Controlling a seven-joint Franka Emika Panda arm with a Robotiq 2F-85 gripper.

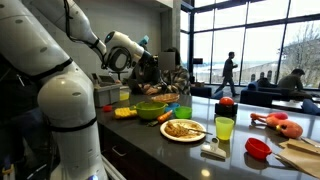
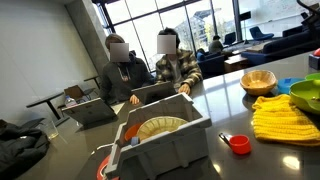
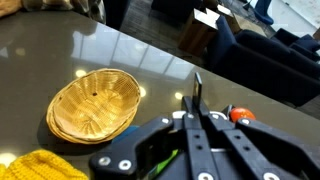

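My gripper hangs above the table. In the wrist view its fingers look shut around a narrow dark upright shape, and I cannot make out what that is. The left side of exterior view 1 shows the arm raised over the green bowl. A wicker basket lies on the table, left of the gripper in the wrist view. Beside it is a yellow cloth. Parts of something green show behind the gripper body.
A plate of food, a yellow-green cup, a red bowl and a red-topped container stand on the table. A grey bin holds another basket. Two people sit behind laptops.
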